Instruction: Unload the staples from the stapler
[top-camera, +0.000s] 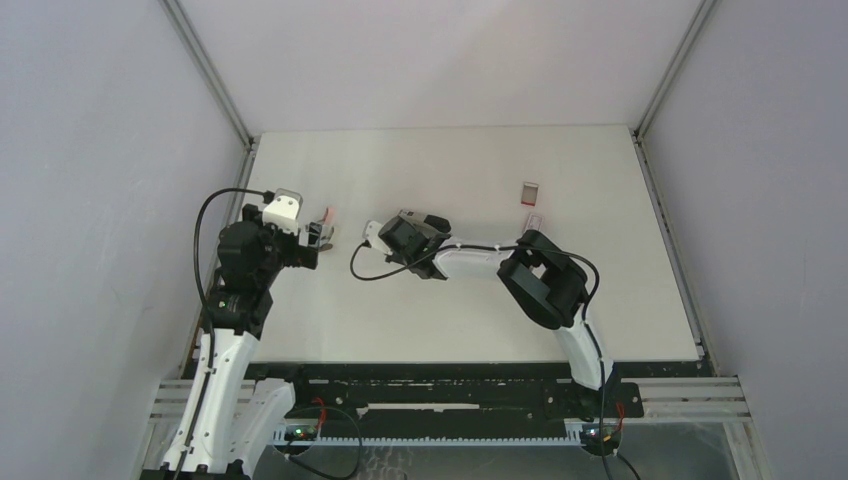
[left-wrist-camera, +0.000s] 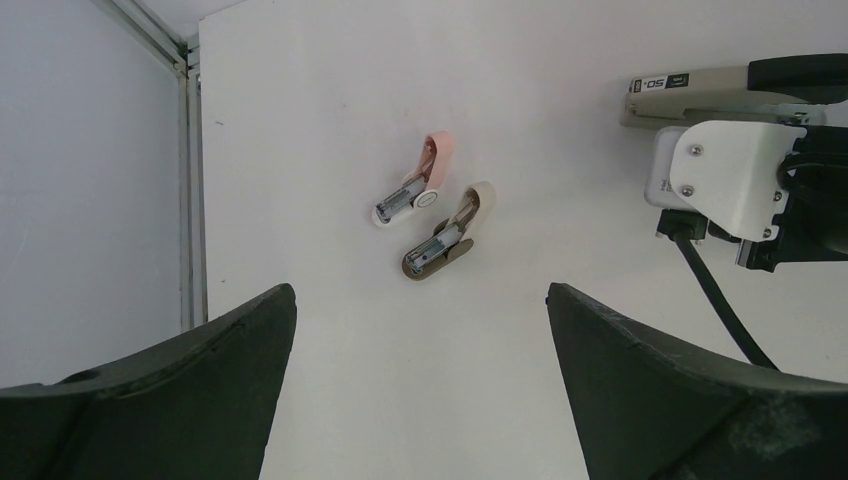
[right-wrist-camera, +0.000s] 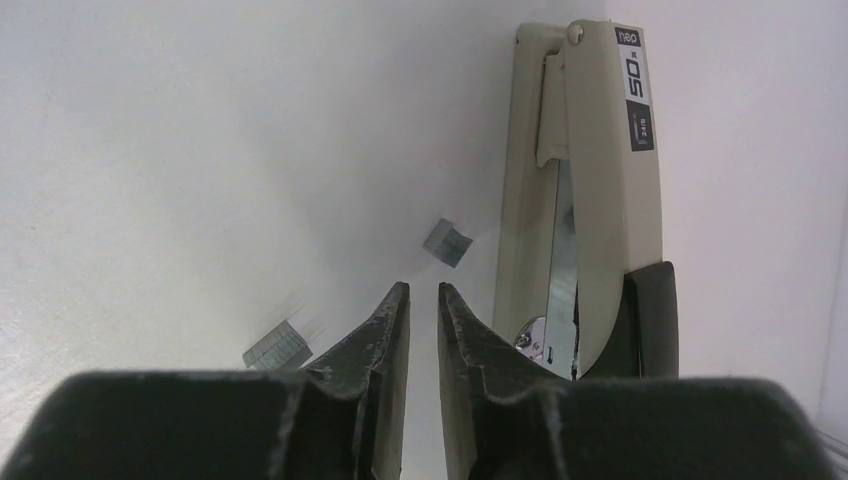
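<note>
A beige and black stapler (right-wrist-camera: 600, 200) lies on the table (top-camera: 470, 320), partly under my right arm in the top view. Two small grey staple strips, one (right-wrist-camera: 447, 243) beside the stapler's base and one (right-wrist-camera: 277, 347) lower left, lie on the table in the right wrist view. My right gripper is over the table left of the stapler, its tips close together; whether anything is between them is hard to see. My left gripper stands open at the left, high over the table, with nothing between its fingers.
Two small staplers, pink (left-wrist-camera: 436, 160) and beige (left-wrist-camera: 475, 205), lie at the left with staples showing. A small box (top-camera: 530, 191) and a pinkish item (top-camera: 534, 221) are at the right. The front middle of the table is clear.
</note>
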